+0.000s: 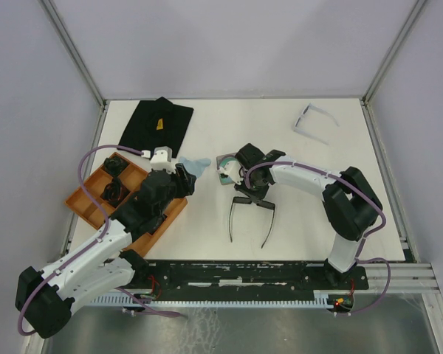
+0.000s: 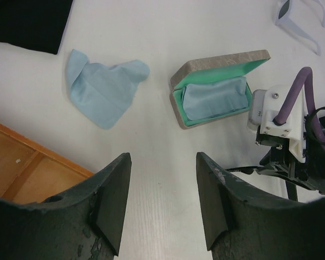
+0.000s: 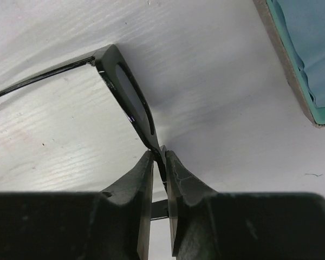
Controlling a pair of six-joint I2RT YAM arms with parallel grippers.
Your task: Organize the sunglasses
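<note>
Black sunglasses [image 3: 131,97] lie on the table with their temples [image 1: 231,221] spread toward the front edge. At their bridge, my right gripper is part open, the thin piece between its fingertips. My left gripper stands open and empty, above the table by the right edge of the wooden organizer [image 1: 176,209]. Dark glasses [image 1: 114,192] sit in some of the organizer's compartments; the left arm covers part of it. White sunglasses [image 1: 301,118] rest at the back right.
An open case [image 2: 182,112] with teal lining and a grey-blue cloth inside stands just behind the right gripper. Another grey-blue cloth [image 2: 103,89] lies left of it. A black cloth [image 1: 144,133] with a yellow patch is at the back left. The back middle is clear.
</note>
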